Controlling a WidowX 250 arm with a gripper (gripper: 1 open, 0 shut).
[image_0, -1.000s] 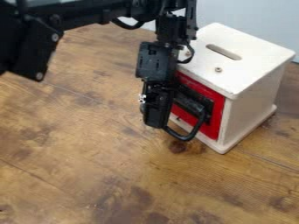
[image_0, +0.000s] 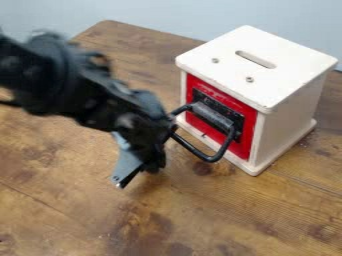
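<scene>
A white wooden box (image_0: 285, 83) with a slot on top stands at the right, its red front panel (image_0: 241, 149) facing left. A black bar handle (image_0: 211, 153) juts out from that panel. My black gripper (image_0: 130, 163) hangs left of the box, beside the handle, angled down toward the table. Its fingers look close together, though their exact state is hard to make out, and I see nothing held.
The wooden table (image_0: 80, 200) is bare to the left and in front of the box. A pale wall runs behind.
My arm has moved back and left, away from the box front, and the gripper has swung lower. The box and handle look unmoved.
</scene>
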